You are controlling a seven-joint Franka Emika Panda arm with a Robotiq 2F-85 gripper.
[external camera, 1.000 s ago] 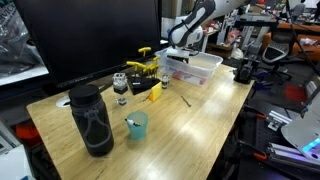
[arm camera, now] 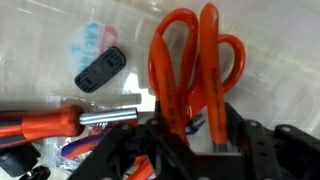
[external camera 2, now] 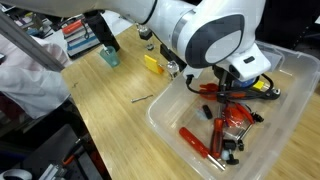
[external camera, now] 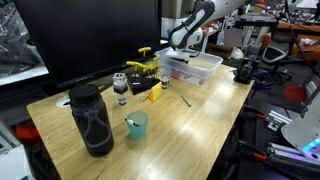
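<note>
My gripper is low over the bin, its dark fingers closed around an orange-red handled tool (arm camera: 210, 60). Two long handles of that colour rise side by side between the fingers in the wrist view, with a looped red handle (arm camera: 238, 65) around or behind them. Whether these all belong to one tool, I cannot tell. In exterior view 2 the white arm (external camera 2: 215, 35) reaches down into the clear plastic bin (external camera 2: 170, 125), hiding part of its contents.
Inside the bin lie a red screwdriver (arm camera: 50, 123), a small black remote-like object (arm camera: 100, 69) and other tools. On the table are a yellow object (external camera: 155, 92), a teal cup (external camera: 137, 124) and a black cylinder (external camera: 92, 122). The front of the table is mostly clear.
In exterior view 1 the arm stays over the bin, with at most a slight shift at the gripper. The objects on the table have not moved.
</note>
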